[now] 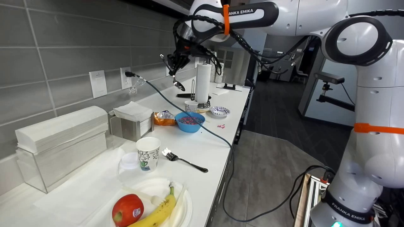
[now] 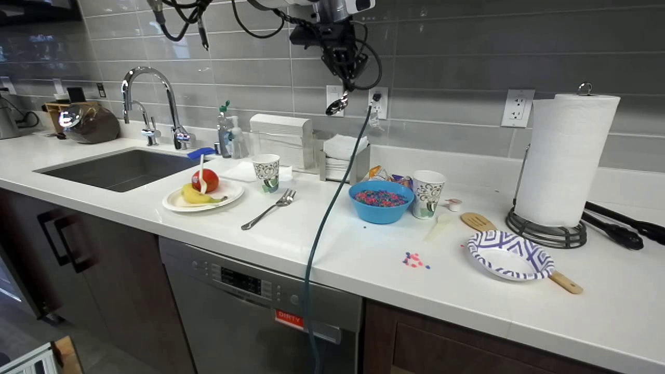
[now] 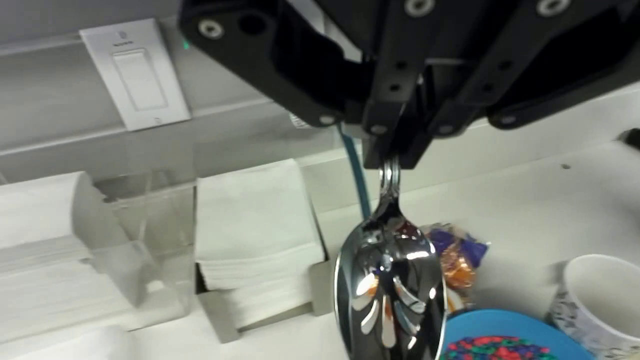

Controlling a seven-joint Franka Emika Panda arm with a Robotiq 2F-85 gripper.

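Note:
My gripper is shut on the handle of a shiny metal spoon (image 3: 390, 288), whose bowl hangs downward and looks slotted or mirrored. In the second exterior view the spoon (image 2: 337, 104) dangles in the air in front of the wall outlets, well above the counter. Below and to one side stands a blue bowl (image 2: 381, 215) of small pink and blue pieces. A few loose pieces (image 2: 414, 261) lie on the counter in front of it. Toward the right rests a purple-patterned paper bowl (image 2: 499, 265), over a wooden utensil.
A teal cable (image 2: 324, 218) runs from the outlet down across the counter edge. Near the bowl are a paper cup (image 2: 427, 194), a napkin holder (image 2: 360, 171) and an orange wrapper (image 1: 164, 118). A fork (image 2: 269, 209) and a plate of fruit (image 2: 234, 198) lie leftward.

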